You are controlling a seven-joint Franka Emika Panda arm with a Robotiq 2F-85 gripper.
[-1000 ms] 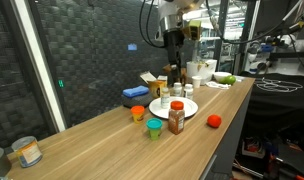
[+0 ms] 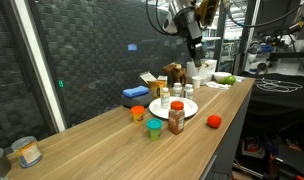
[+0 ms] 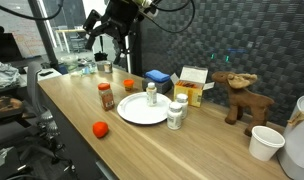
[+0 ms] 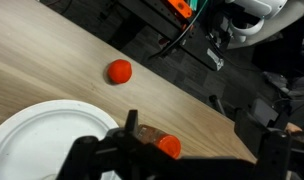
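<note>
My gripper point(image 2: 195, 52) hangs open in the air above the counter, nothing between its fingers. In the wrist view, the fingers point(image 4: 87, 155) frame a jar with a red lid point(image 4: 169, 146), which stands well below them and is partly hidden by the left one. A round red object point(image 4: 119, 71), like a tomato, lies on the wood. Near the jar is a white plate point(image 3: 139, 110). One white-capped bottle point(image 3: 151, 94) stands on the plate; a second bottle point(image 3: 174, 117) and a third bottle point(image 3: 182, 102) stand at its right edge.
An orange cup point(image 2: 138, 113) and a green cup point(image 2: 154, 128) stand left of the jar in exterior view 1. Along the back are a blue cloth point(image 3: 156, 76), an open box point(image 3: 192, 84) and a toy moose point(image 3: 246, 97). A white cup point(image 3: 263, 143) is at the right.
In exterior view 1, my gripper has moved right and upward, away from above the plate. The objects on the counter stand where they were.
</note>
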